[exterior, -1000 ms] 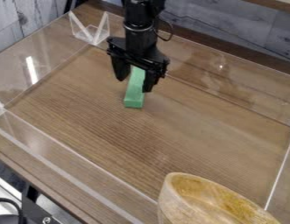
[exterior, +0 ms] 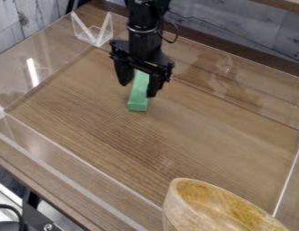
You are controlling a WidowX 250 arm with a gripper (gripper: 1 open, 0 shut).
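Note:
My black arm stands upright at the upper middle of the camera view, its gripper (exterior: 141,73) low over the wooden table (exterior: 116,162). Right at the gripper is a green object (exterior: 138,101), lying on the table with its upper part partly hidden by the fingers. The fingers appear spread around or above it; whether they touch it I cannot tell.
A large yellow bowl-like object (exterior: 218,212) sits at the bottom right edge. Clear plastic and cables lie along the left edge, with a dark cable at the bottom left. The rest of the table is clear.

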